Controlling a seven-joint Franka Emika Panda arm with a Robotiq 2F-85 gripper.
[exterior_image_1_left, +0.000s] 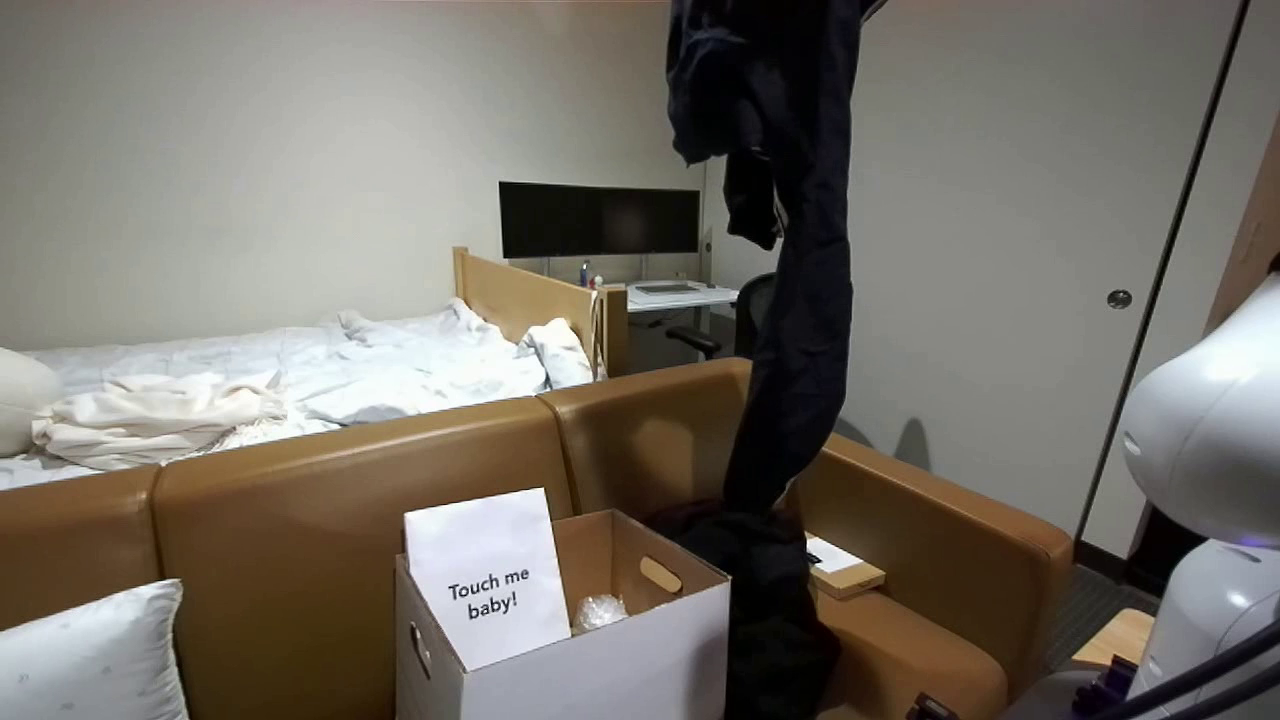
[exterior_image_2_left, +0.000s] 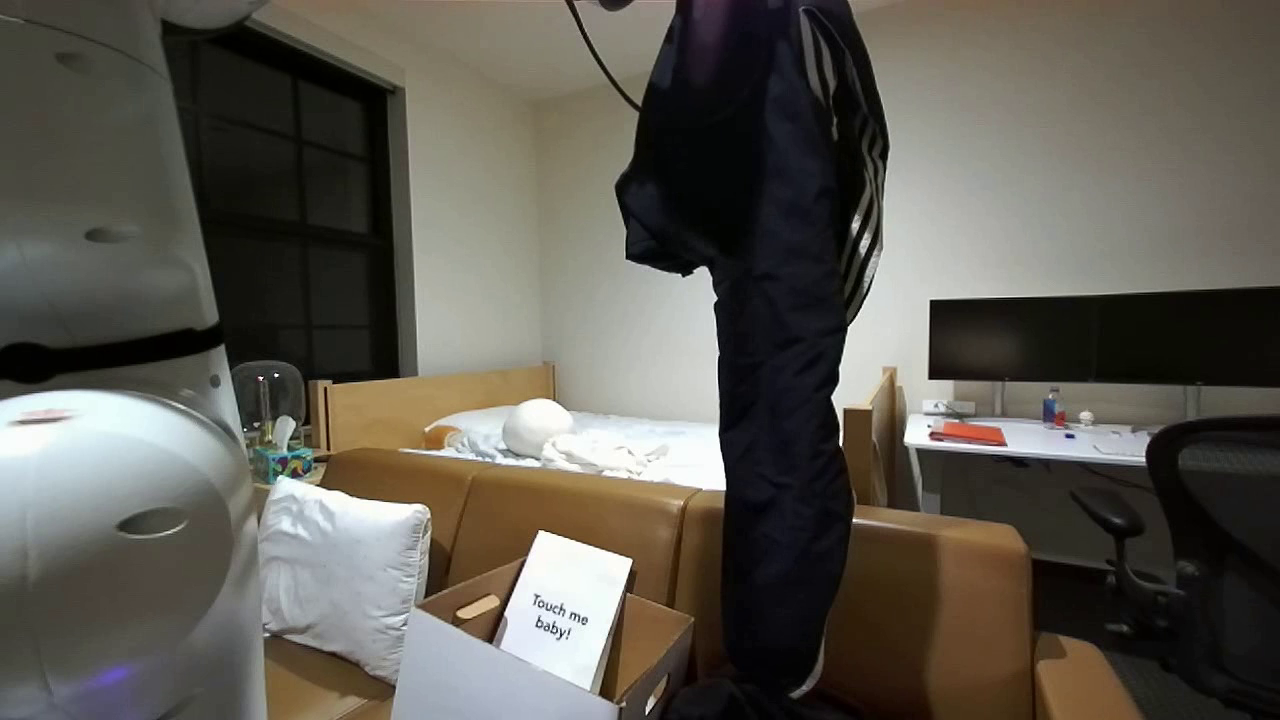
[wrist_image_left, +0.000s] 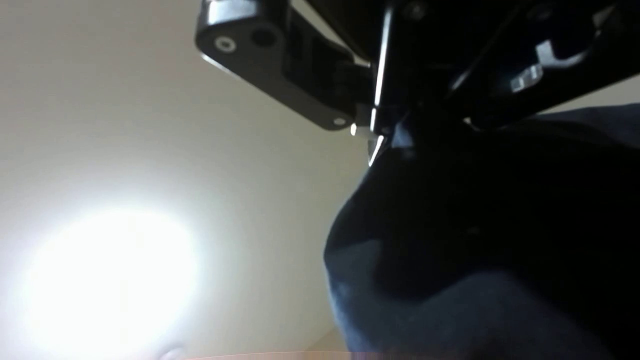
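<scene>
A dark navy garment with pale stripes along one side hangs long and loose above the sofa. In the wrist view its cloth runs up to my gripper, whose fingers are shut on a fold of it. Both exterior views leave the gripper itself above the frame or hidden. The hanging end of the garment reaches down to a heap of black cloth on the sofa seat, right of the box. Whether the hanging end rests on that heap I cannot tell.
The brown sofa carries an open white box with a "Touch me baby!" sign, a white pillow and a flat small box. Behind stand a bed and a desk.
</scene>
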